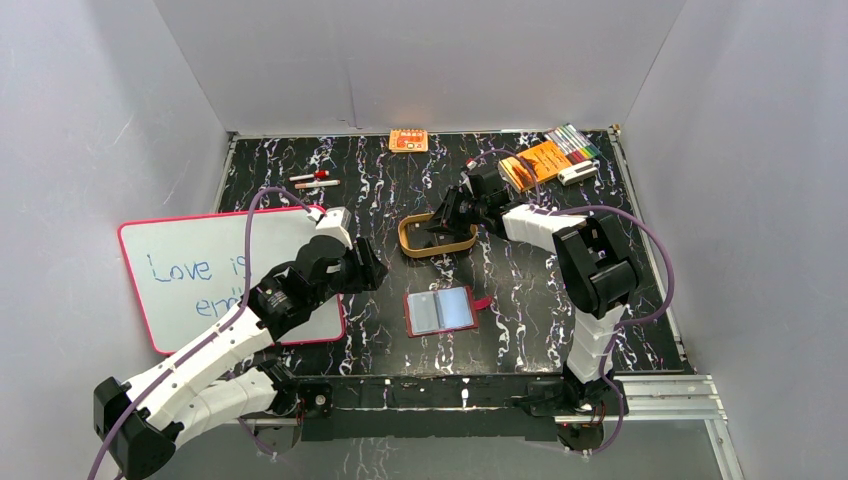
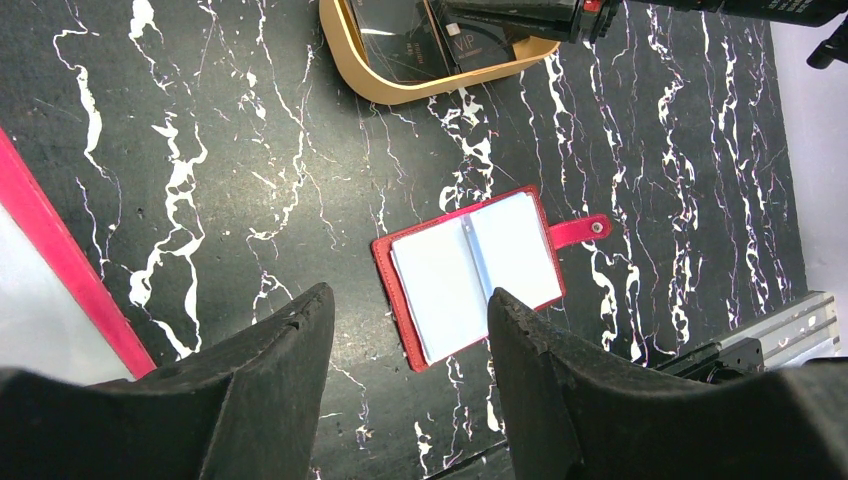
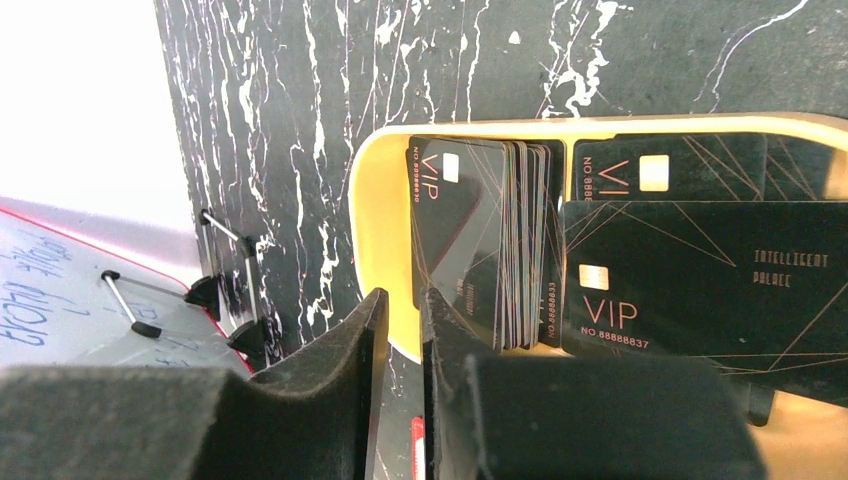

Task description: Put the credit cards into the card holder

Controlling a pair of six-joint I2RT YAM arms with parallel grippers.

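Black VIP credit cards point(image 3: 455, 220) lie in a yellow-rimmed tray point(image 1: 437, 250): a fanned stack at one end, looser cards such as a black card point(image 3: 700, 280) beside it. Over the tray hangs my right gripper. Its fingers are slightly apart, nothing between them, and they partly cover the tray's edge and the stack's lower corner. The red card holder point(image 2: 385, 270) lies spread on the table, its clear sleeves point(image 2: 440, 290) showing no cards. Left of it, above the table, my left gripper stands open and empty.
A whiteboard point(image 1: 190, 290) with blue writing lies at the left. Two markers point(image 1: 315, 184), an orange notepad point(image 1: 408, 140) and an orange book point(image 1: 535, 165) are toward the back. Bare table separates the tray from the holder.
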